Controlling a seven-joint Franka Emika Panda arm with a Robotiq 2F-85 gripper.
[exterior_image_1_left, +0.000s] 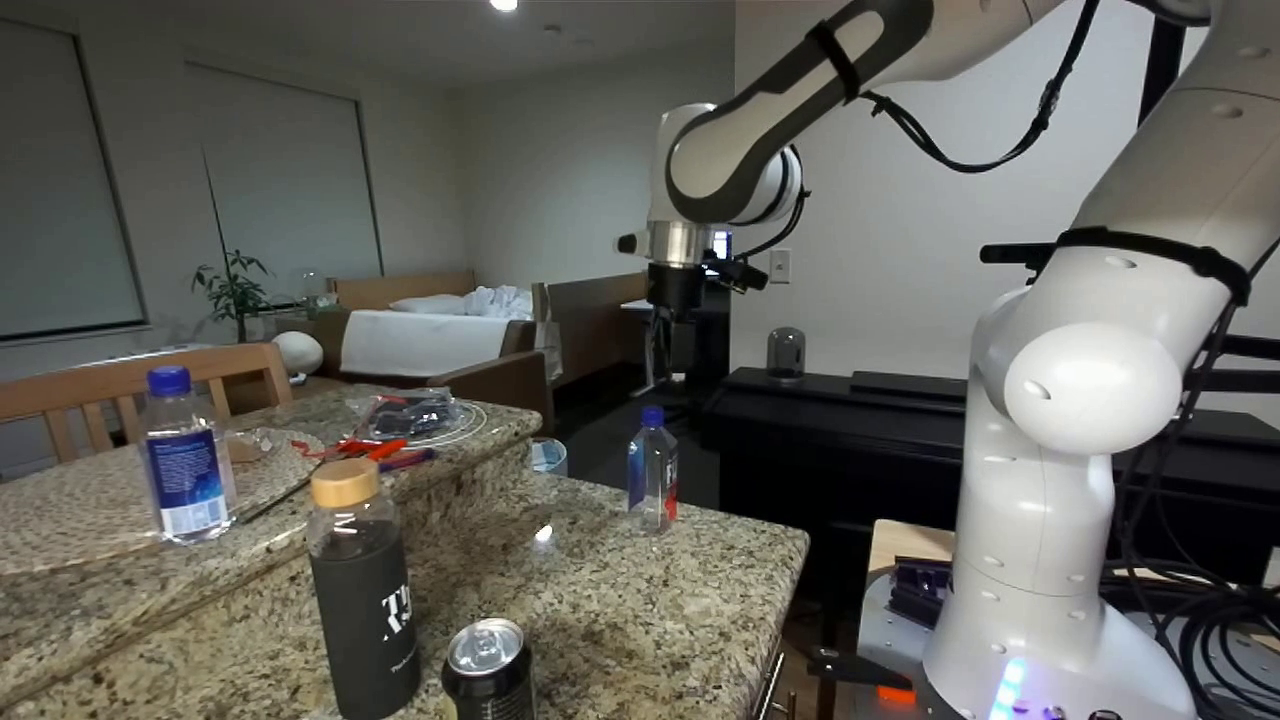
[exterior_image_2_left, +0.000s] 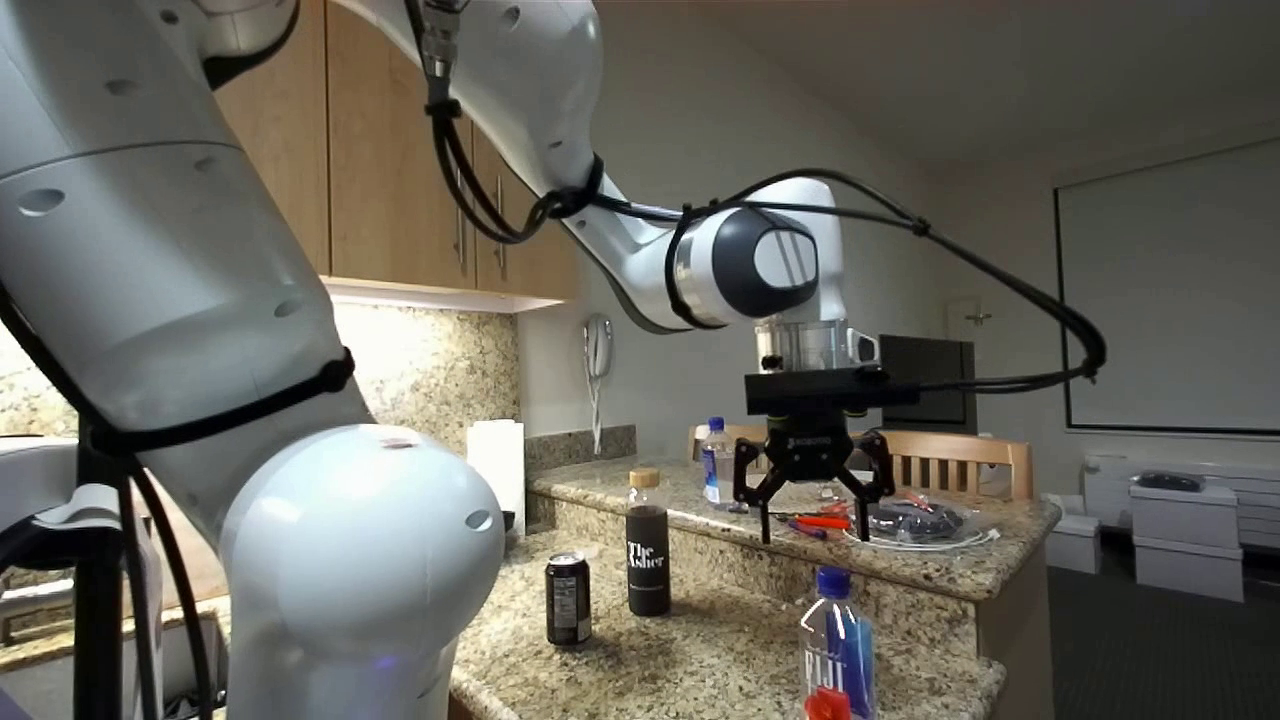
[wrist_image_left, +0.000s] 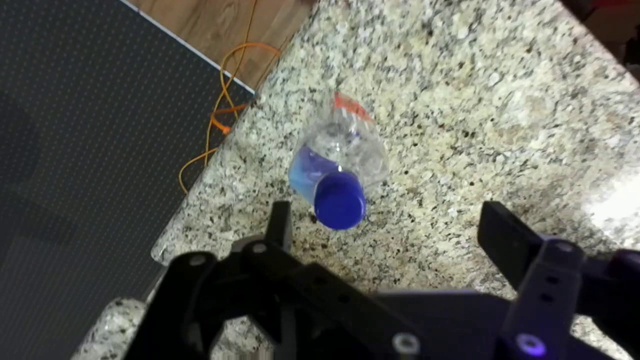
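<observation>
My gripper (exterior_image_2_left: 813, 536) hangs above the counter with its fingers wide apart and nothing between them. Below it, a clear water bottle with a blue cap (wrist_image_left: 340, 201) stands upright on the lower granite counter. In the wrist view the cap lies a little ahead of the gap, closer to the left finger (wrist_image_left: 279, 225) than to the right one. From the side, the bottle (exterior_image_1_left: 653, 474) is well under the fingertips, and they do not touch it. Exterior view 2 cuts off the base of this bottle (exterior_image_2_left: 836, 648).
A dark bottle with a wooden lid (exterior_image_1_left: 362, 600) and a black can (exterior_image_1_left: 488, 672) stand on the lower counter (exterior_image_1_left: 684, 612). Another blue-capped bottle (exterior_image_1_left: 186, 462) is on the raised ledge, with bagged cables (exterior_image_1_left: 414, 414) and red-handled tools (exterior_image_2_left: 821, 521) farther along. Bare granite surrounds the bottle below me.
</observation>
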